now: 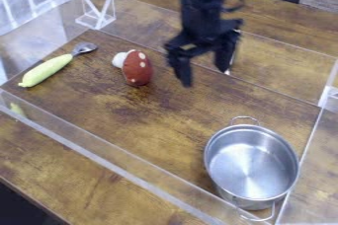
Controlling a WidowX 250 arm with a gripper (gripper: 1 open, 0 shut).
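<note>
My dark gripper hangs open and motion-blurred at the upper middle of the camera view, to the right of a red mushroom toy with white spots and a white stem. A steel pot with two handles stands at the lower right. A pale yellow-green corn toy lies at the left, with a metal utensil by its upper end.
Clear low walls enclose the wooden table top. The middle of the board is bare. A pale upright strip stands behind the gripper, and a white bracket is at the back left.
</note>
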